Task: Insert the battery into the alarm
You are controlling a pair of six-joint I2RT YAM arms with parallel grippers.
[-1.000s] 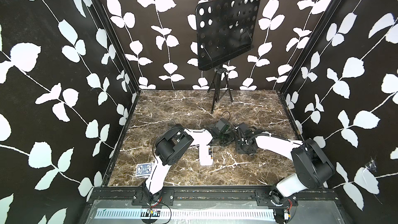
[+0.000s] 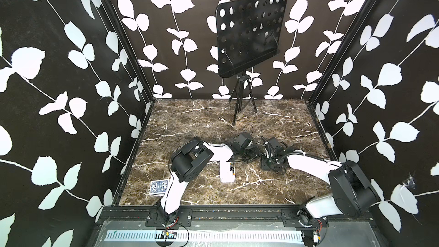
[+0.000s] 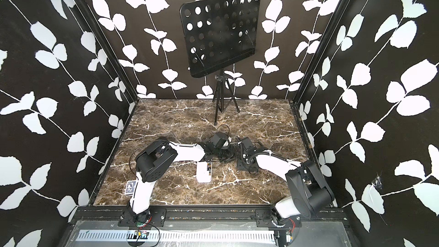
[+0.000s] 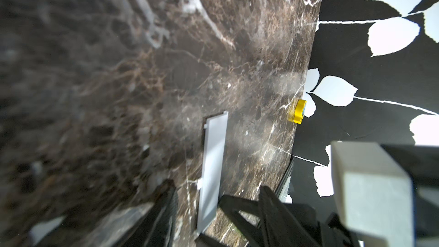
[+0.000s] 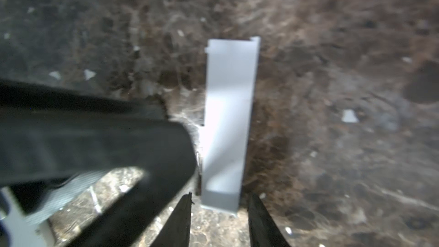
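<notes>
A white alarm body with an opening on its right side lies on the marble table. Both grippers meet just behind it: my left gripper on the left, my right gripper on the right. A flat white cover lies on the table beneath them, between the right fingertips and beyond; the left wrist view shows the same cover near that gripper's tips. Both grippers look part open, nothing clearly held. I cannot pick out the battery.
A black music stand stands at the back. A card deck lies at the front left. A yellow round object shows farther off in the left wrist view. Patterned walls enclose the table.
The right arm has shifted slightly to the right in the top left view; the left gripper has moved slightly. The alarm body has not moved.
</notes>
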